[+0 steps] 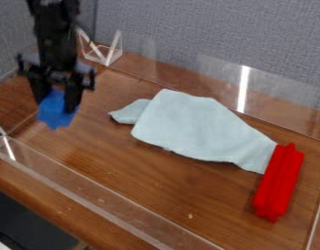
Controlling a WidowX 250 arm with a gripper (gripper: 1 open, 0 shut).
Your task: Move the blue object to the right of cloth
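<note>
The blue object (55, 110) is at the left of the camera view, blurred, with its upper part between the fingers of my black gripper (56, 90). My gripper is shut on it. It appears raised off the wooden table, though blur hides the exact gap. To the right, a pale, light-blue cloth (202, 125) lies spread and slightly crumpled across the middle of the table.
A long red object (279, 183) lies just beyond the cloth's right corner, by the table's right side. Behind my arm stands a white wire-like frame (100, 47). Clear edging runs along the table. Bare wood (163, 181) stretches in front of the cloth.
</note>
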